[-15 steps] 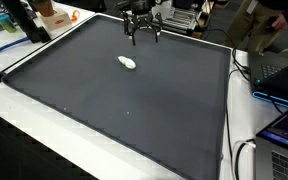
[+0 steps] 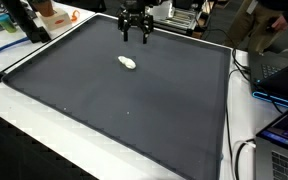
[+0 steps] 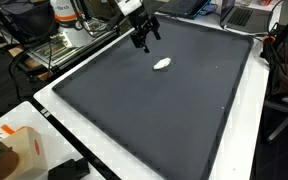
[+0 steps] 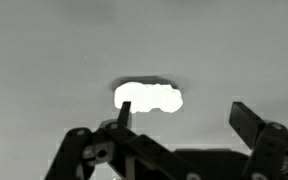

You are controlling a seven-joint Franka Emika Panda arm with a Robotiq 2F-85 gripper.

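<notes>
A small white oblong object (image 2: 127, 62) lies on the dark grey board (image 2: 134, 110), towards its far side in exterior view 1. My gripper (image 2: 135, 39) stands open beyond it, above the board and apart from it. From the other side, exterior view 2 has the white object (image 3: 162, 63) to the right of the gripper (image 3: 152, 45) and a little lower. In the wrist view, the white object (image 4: 149, 97) shows near the centre, ahead of the left fingertip. The gap of the gripper is empty. What the object is, I cannot tell.
The board around the object is bare. Laptops (image 2: 286, 165) stand off its right side in exterior view 1. A black cable (image 2: 234, 148) runs near that edge. A potted plant and a pale box (image 3: 22, 145) sit off the board's left side in exterior view 2.
In exterior view 1 the gripper is a little further to the left than about a second ago, and still open. The white object has not moved.
</notes>
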